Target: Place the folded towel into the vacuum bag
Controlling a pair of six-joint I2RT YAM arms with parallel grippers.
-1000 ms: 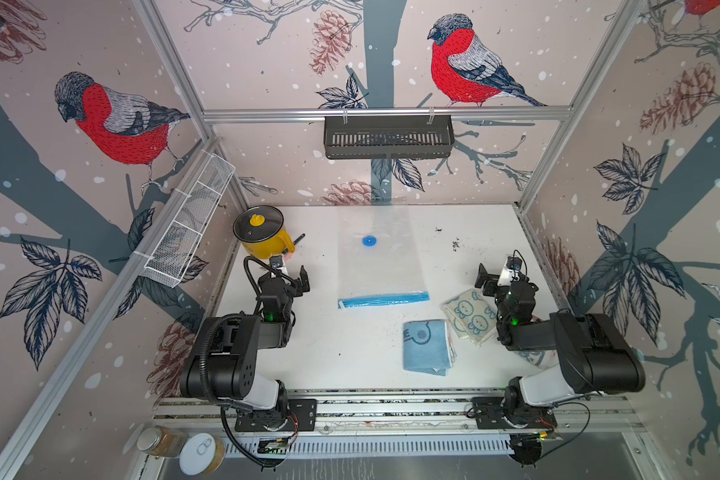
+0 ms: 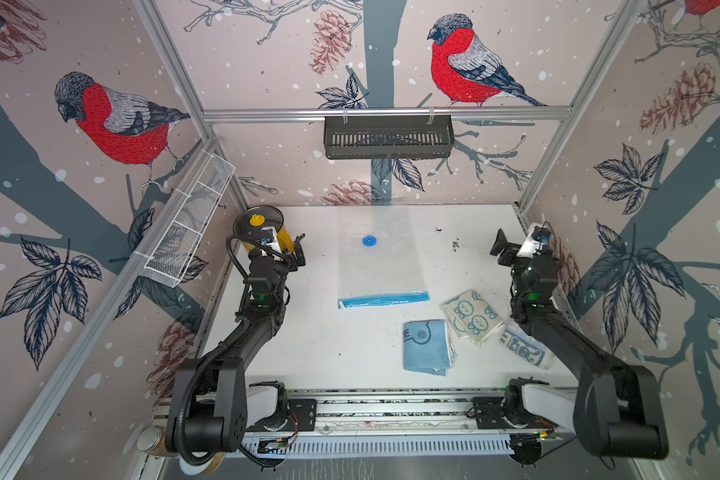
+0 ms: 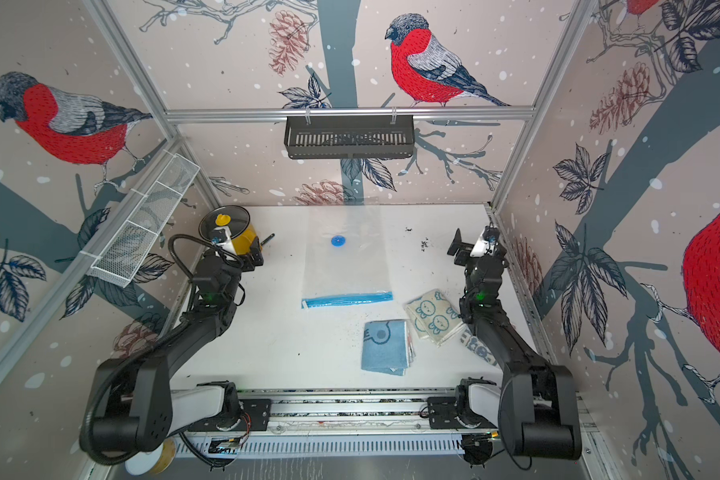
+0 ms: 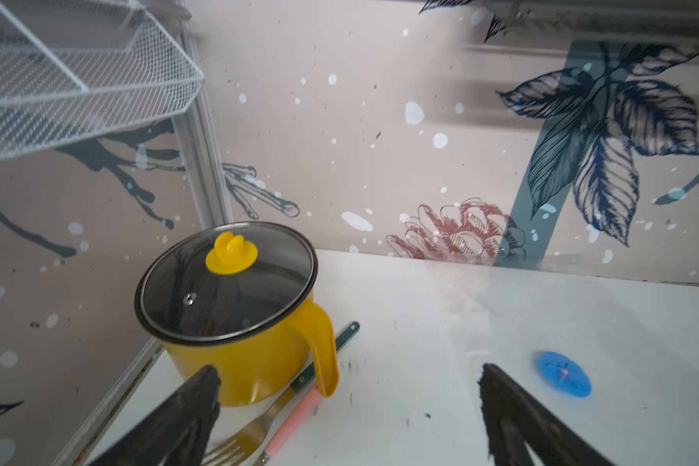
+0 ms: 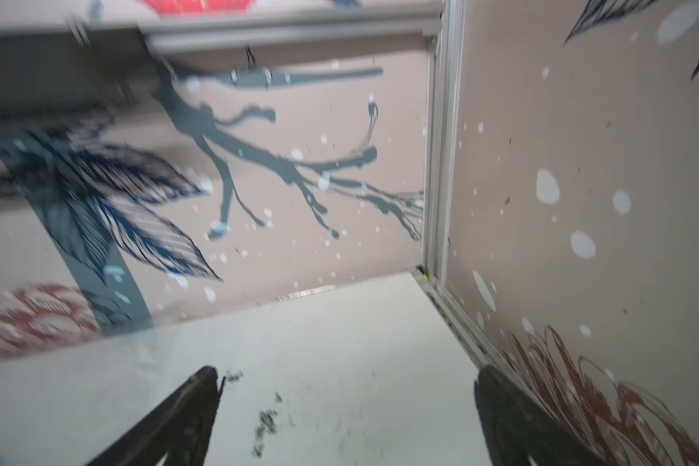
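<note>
A clear vacuum bag (image 2: 380, 272) lies flat mid-table, with a blue valve (image 2: 369, 241) and a blue zip strip along its near edge. In front, slightly right, lies a folded blue towel (image 2: 426, 345); beside it are folded cream cloths (image 2: 470, 315) and a patterned piece (image 2: 524, 346). My left gripper hangs open at the left, near the pot, its fingers empty. My right gripper stands open above the right side of the table, with nothing between its fingers.
A yellow pot (image 4: 237, 369) with a glass lid stands at the back left, utensils (image 4: 295, 419) beside it. A white wire shelf (image 2: 188, 220) hangs on the left wall, a dark rack (image 2: 388, 148) on the back wall. The back right is mostly clear.
The bag and towels have not moved.
</note>
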